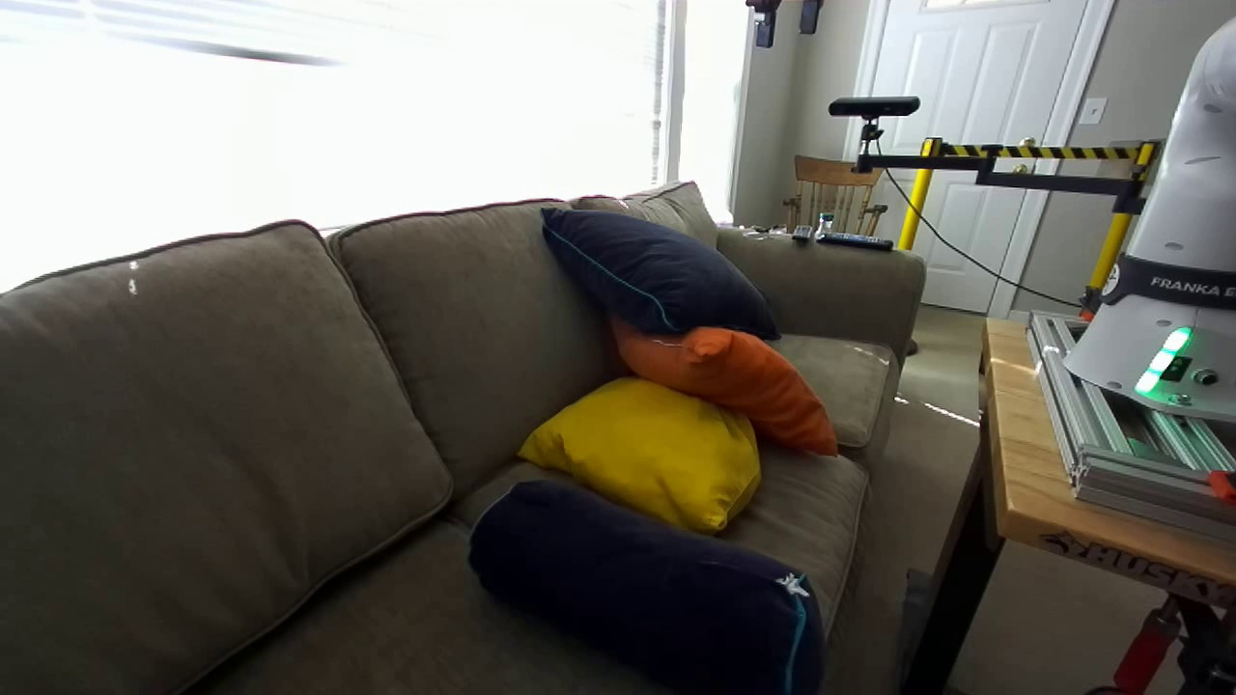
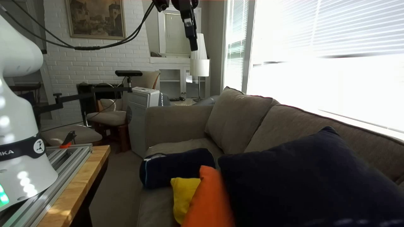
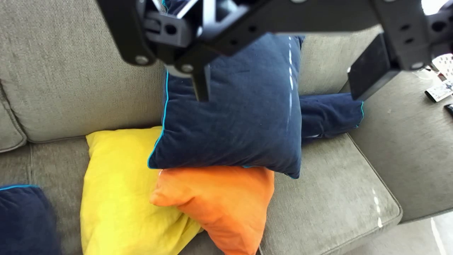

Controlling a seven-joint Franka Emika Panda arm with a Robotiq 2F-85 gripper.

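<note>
My gripper is open in the wrist view, its fingers wide apart with nothing between them. In exterior view 1 its fingertips (image 1: 765, 30) show at the top edge, well above the sofa. A square navy pillow (image 1: 660, 268) with teal piping leans on the sofa back, resting partly on an orange pillow (image 1: 742, 382). Against the orange one lies a yellow pillow (image 1: 649, 450). The navy bolster (image 1: 637, 579) lies on the seat nearest that camera. Another rolled navy pillow (image 3: 329, 115) is partly hidden behind the square one in the wrist view.
The grey sofa (image 1: 209, 463) has a bare seat patch (image 3: 322, 204) near its armrest (image 1: 823, 278), where remotes (image 1: 855, 241) lie. A wooden bench (image 1: 1008, 463) carries the arm's base across a floor gap. Camera mounts stand near both ends.
</note>
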